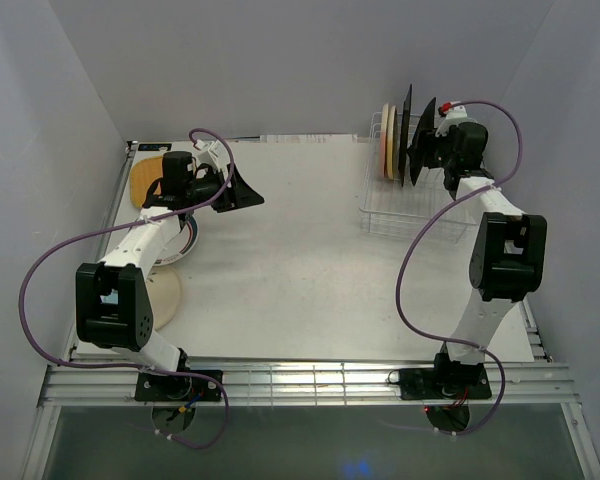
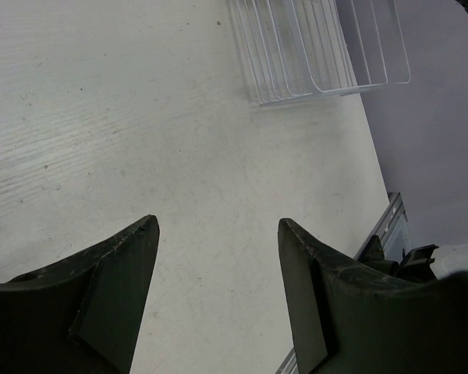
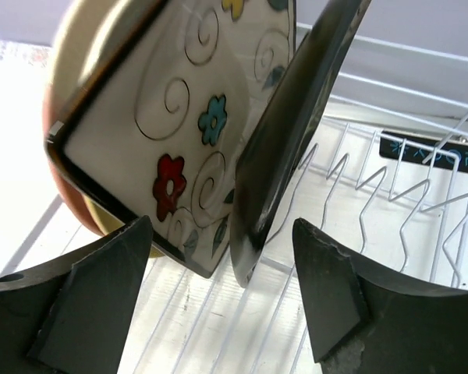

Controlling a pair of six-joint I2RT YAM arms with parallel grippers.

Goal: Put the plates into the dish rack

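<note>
Several plates stand upright in the wire dish rack (image 1: 410, 215): pale ones (image 1: 385, 140), a dark one (image 1: 406, 110) and a rightmost dark one (image 1: 424, 125). In the right wrist view a flowered square plate (image 3: 164, 132) leans beside a dark plate (image 3: 277, 148); my right gripper is open around the edges there. My left gripper is open and empty over the left side of the table, near an orange plate (image 1: 143, 180), a rimmed plate (image 1: 180, 250) and a beige plate (image 1: 163, 296).
The middle of the table (image 1: 290, 270) is clear. Walls border the table at back and sides. The rack's right part has free slots.
</note>
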